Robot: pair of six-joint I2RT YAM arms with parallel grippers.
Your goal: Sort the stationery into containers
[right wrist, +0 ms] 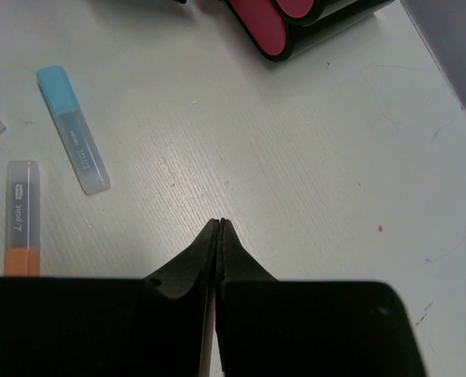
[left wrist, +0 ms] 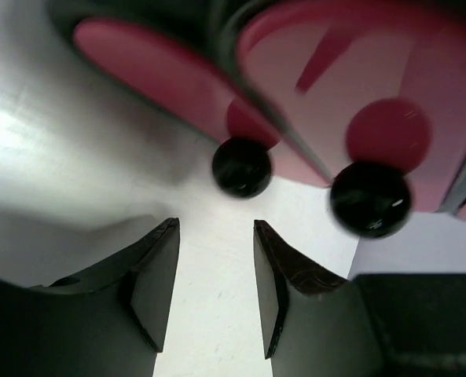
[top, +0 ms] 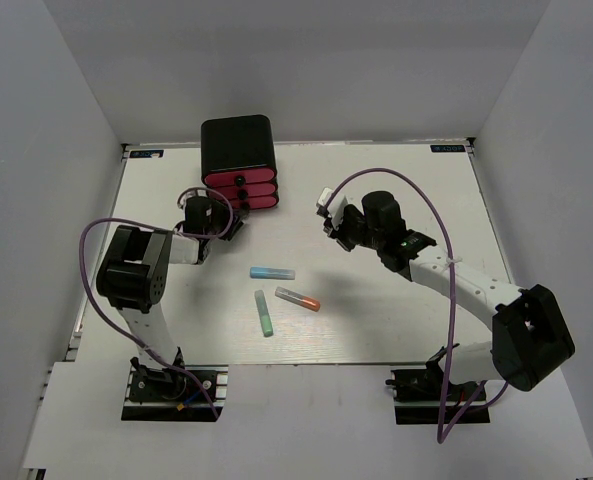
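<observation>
A black cabinet (top: 238, 143) with pink drawer fronts and round black knobs stands at the back left; every drawer looks closed. Close in front of it is my left gripper (top: 238, 222), its fingers apart and empty. In the left wrist view one black knob (left wrist: 242, 167) lies just beyond the gap between the fingertips, and a second knob (left wrist: 371, 199) sits to the right. Three pens lie on the table: blue-capped (top: 272, 273), orange-ended (top: 298, 299) and green-ended (top: 264, 313). My right gripper is shut above bare table, nothing showing between its fingers.
White table (top: 396, 330) is clear across the right. Grey walls enclose the back and sides. Purple cables loop above both arms, and the left one (top: 83, 250) bows out at the left edge.
</observation>
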